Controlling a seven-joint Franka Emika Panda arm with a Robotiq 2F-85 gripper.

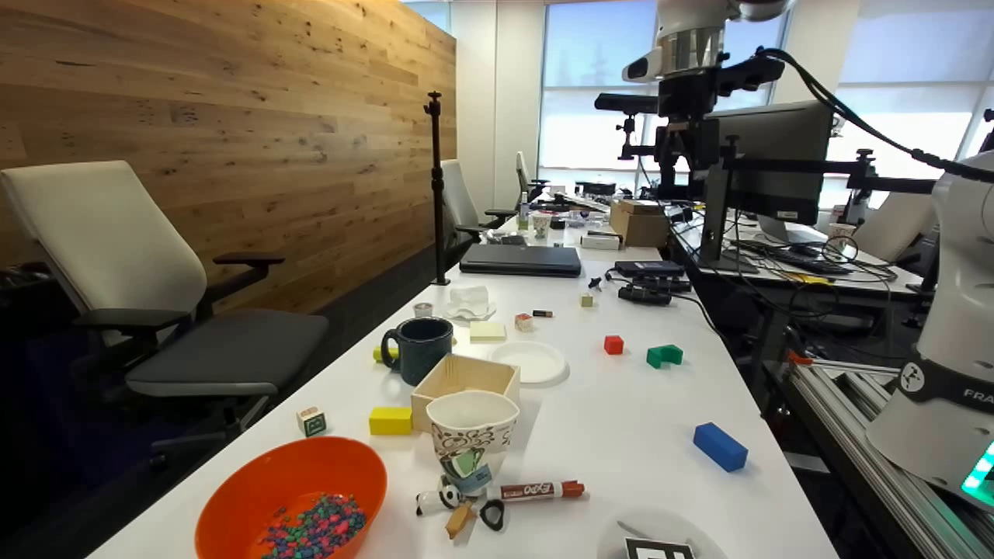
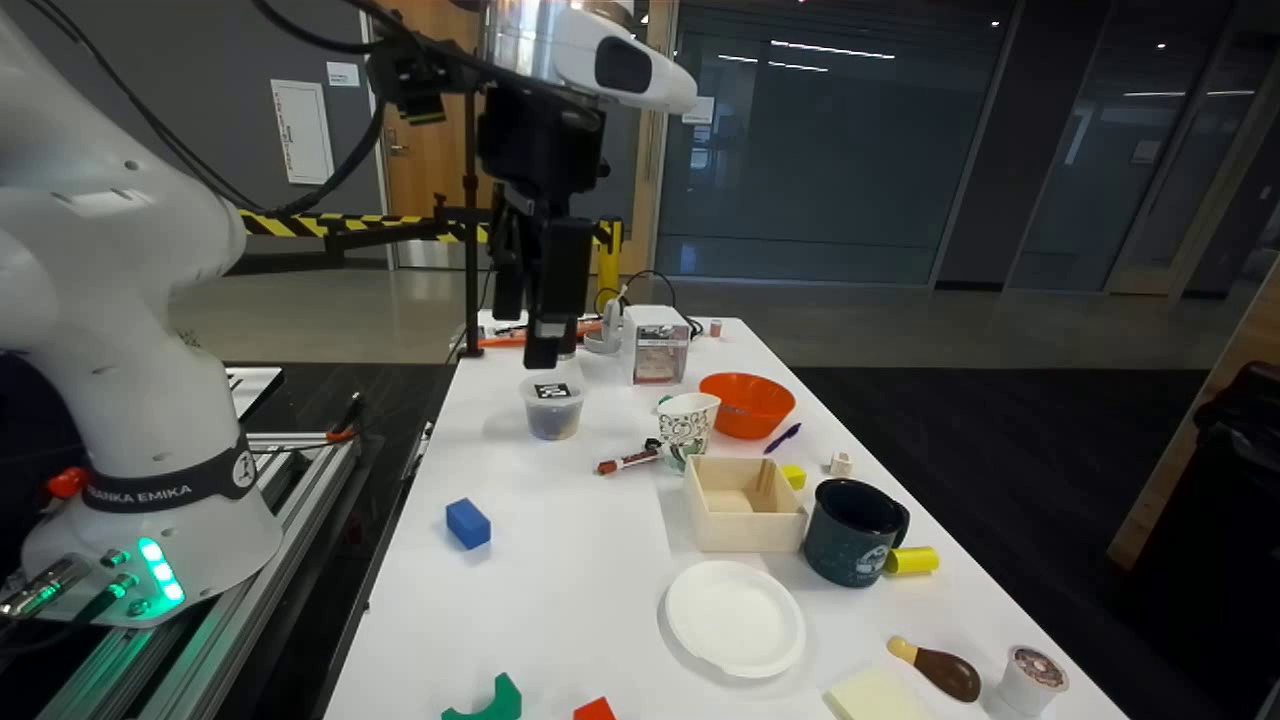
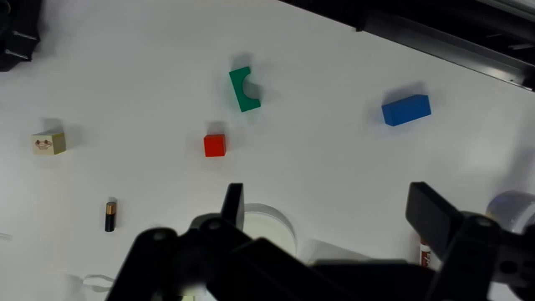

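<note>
High above the white table hangs my gripper, its two fingers far apart in the wrist view and only table and items well below between them. A red cube point(image 3: 215, 145), a green arch block point(image 3: 243, 90) and a blue block point(image 3: 407, 110) lie apart from one another on the bare table. The white plate point(image 2: 734, 618) sits beside an open wooden box point(image 2: 746, 533) and a dark mug point(image 2: 853, 532). In the wrist view the gripper covers much of the plate and the box.
A patterned paper cup point(image 1: 472, 421) stands by the box, with a red marker point(image 1: 540, 490) near it. An orange bowl point(image 1: 290, 494) holds small colourful pieces. A lidded tub point(image 2: 552, 408) stands farther along. Clear table surrounds the blue block.
</note>
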